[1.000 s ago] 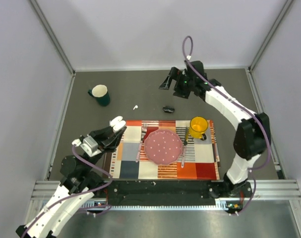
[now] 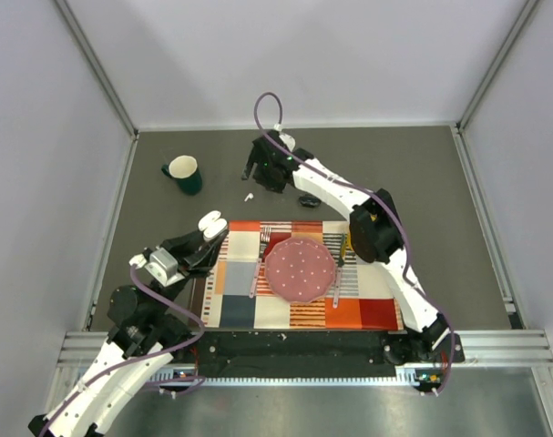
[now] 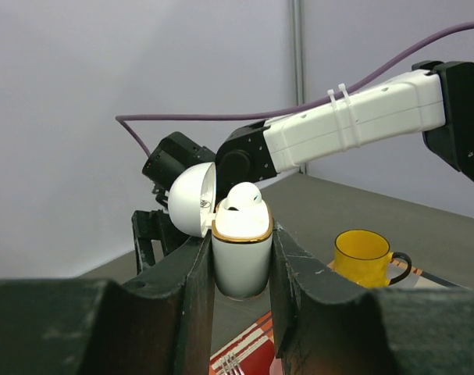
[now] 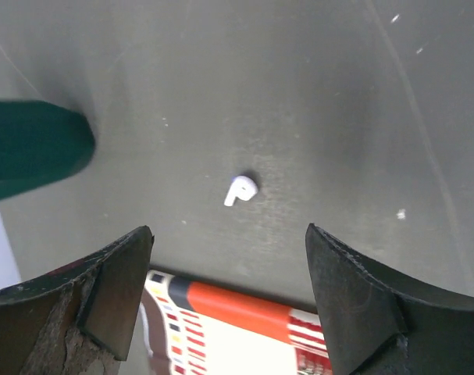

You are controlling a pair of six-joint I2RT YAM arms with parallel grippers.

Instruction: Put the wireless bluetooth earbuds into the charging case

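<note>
The white charging case (image 3: 243, 269) is held upright with its lid (image 3: 193, 199) flipped open. My left gripper (image 2: 212, 244) is shut on it, one finger on each side, above the placemat's left corner. A white rounded bump (image 3: 242, 197) shows inside the case; whether it is a seated earbud, I cannot tell. One white earbud (image 4: 243, 189) lies on the dark table, its stem toward the lower left in the right wrist view. Above the table, my right gripper is part open, fingers apart and empty, with the earbud visible beyond the gap.
A dark green mug (image 2: 185, 175) stands left of the earbud. Behind the placemat lies a small black object (image 2: 309, 200). A pink plate (image 2: 300, 270) with cutlery sits on the placemat, and a yellow mug (image 3: 361, 258) stands at its right, mostly behind the right arm from above.
My right arm has swung left across the table's back, bringing its gripper close to the earbud; the forearm now covers the yellow mug from above. The left arm and case look still.
</note>
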